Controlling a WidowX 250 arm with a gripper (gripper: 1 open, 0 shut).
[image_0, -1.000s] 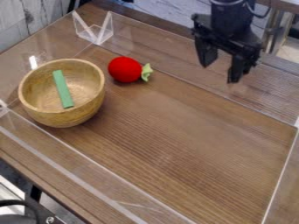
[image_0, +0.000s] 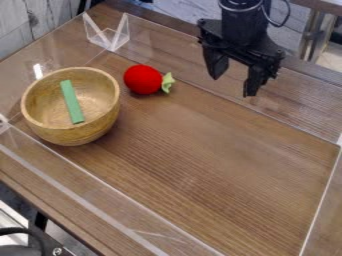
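Observation:
My black gripper (image_0: 234, 66) hangs over the back right of the wooden table, fingers pointing down; whether it is open or shut is unclear. To its left lies a red round object (image_0: 143, 79) with a small green piece at its right side. A wooden bowl (image_0: 94, 126) at the left holds a green stick-like object (image_0: 71, 102).
A clear wire-like or plastic holder (image_0: 108, 32) stands at the back left. The table's middle and front (image_0: 214, 180) are bare. A dark curved cable or part (image_0: 20, 233) is at the lower left corner.
My gripper has moved left across the back of the table, away from the right side. The bowl and red object have not moved.

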